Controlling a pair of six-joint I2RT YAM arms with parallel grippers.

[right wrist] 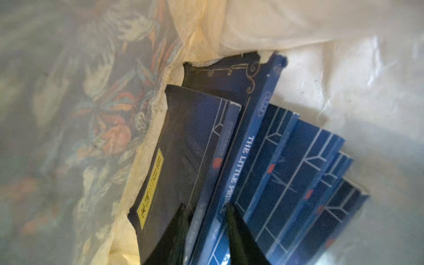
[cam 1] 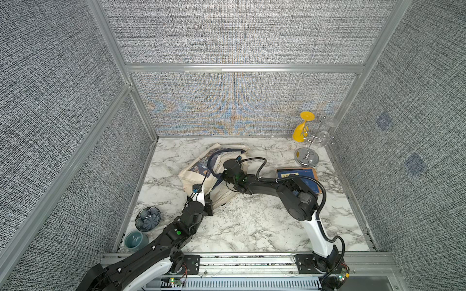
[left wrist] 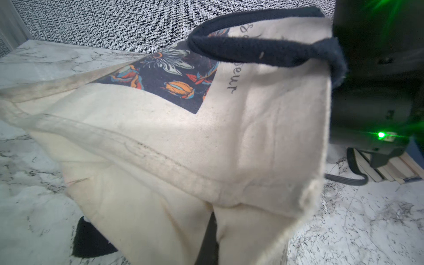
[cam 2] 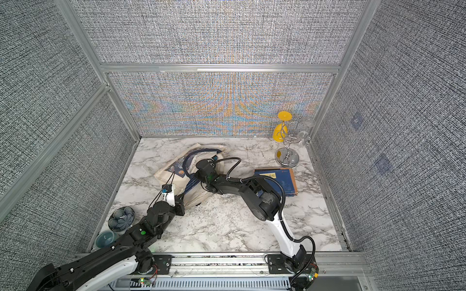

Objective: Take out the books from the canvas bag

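The cream canvas bag (cam 1: 223, 196) with a navy strap lies at the table's centre-left. My left gripper (cam 1: 203, 198) is at its near rim; in the left wrist view it is shut at the folded cloth (left wrist: 265, 123), its tips largely hidden by it. My right gripper is inside the bag, part open, its fingertips over the spines of several blue books, one titled "The Little Prince" (right wrist: 247, 154), beside a dark book with a yellow label (right wrist: 176, 132).
A stack of books (cam 2: 286, 181) lies at the right, with a metal rack (cam 1: 306, 157) and yellow cup (cam 1: 298, 133) behind. Bowls (cam 1: 148, 218) stand at the front left. The front middle table is clear.
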